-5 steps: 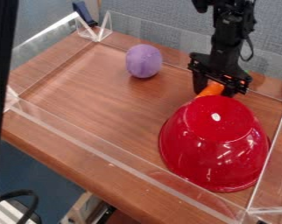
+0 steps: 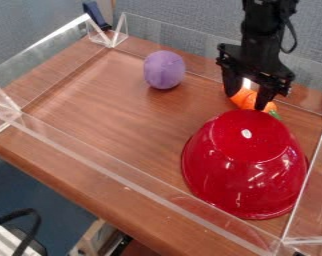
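Note:
The black gripper [image 2: 247, 85] hangs from the top right over an orange object [image 2: 257, 106], which looks like a carrot with a green tip at its right end and lies just behind a large red bowl [image 2: 241, 165], upside down. The gripper's fingers are around or above the orange object's upper part; whether they hold it cannot be told. A purple ball or eggplant [image 2: 164, 69] sits to the left at the back.
A wooden tray floor [image 2: 97, 120] with clear low walls surrounds the objects. The left and middle of the surface are otherwise free. The bowl fills the front right.
The gripper has shifted slightly up and right, and more of the orange object and its green tip shows. The bowl and purple object are unmoved.

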